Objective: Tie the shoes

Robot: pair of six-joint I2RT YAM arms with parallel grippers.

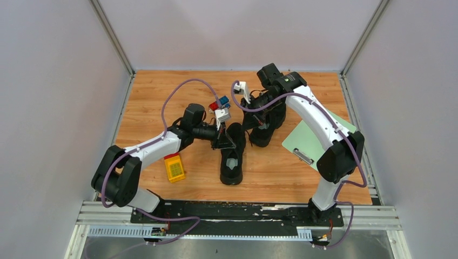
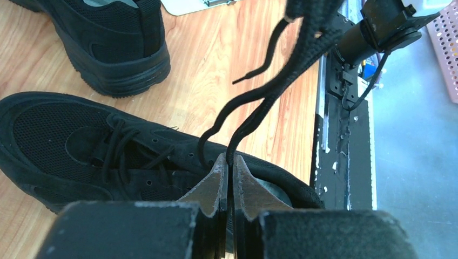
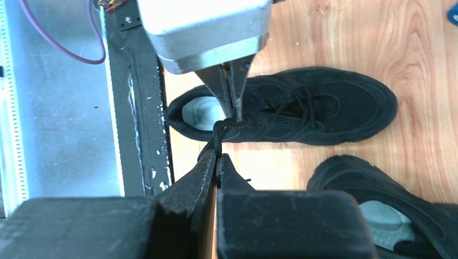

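A black shoe lies toe-away at the table's centre; a second black shoe stands behind it to the right. My left gripper is shut on a black shoelace above the first shoe's collar; the lace rises out of its fingertips. My right gripper is shut, with dark lace at its fingertips, running toward the left gripper's tips; whether it grips the lace firmly is hard to tell. More laces lie loosely across the first shoe's tongue in the left wrist view.
A yellow box lies left of the shoes, a small red and blue toy behind them, and a green clipboard at the right. The bare wood front is mostly clear.
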